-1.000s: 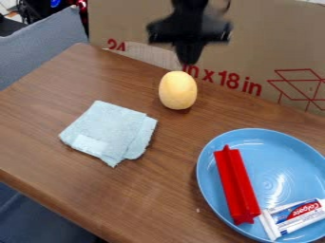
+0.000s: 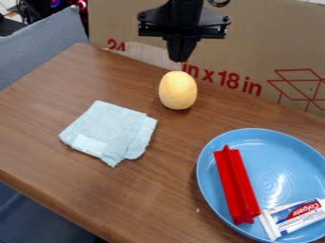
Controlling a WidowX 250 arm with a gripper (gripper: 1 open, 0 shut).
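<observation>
My gripper (image 2: 180, 47) hangs at the top centre, shut, with nothing showing between its fingers. Below it, a yellow egg-shaped object (image 2: 178, 90) rests on the wooden table (image 2: 76, 180), apart from the gripper. A folded light-blue cloth (image 2: 109, 130) lies to the left. On the right, a blue plate (image 2: 286, 161) holds a red bar-like object (image 2: 237, 182) and a Colgate toothpaste tube (image 2: 295, 215).
A large cardboard box (image 2: 267, 57) stands along the table's back edge. A grey cushioned surface (image 2: 38, 43) borders the left side. The table's front left part and middle front are clear.
My gripper is now a little higher and a little to the left of where it was about a second ago. The objects on the table have not visibly moved.
</observation>
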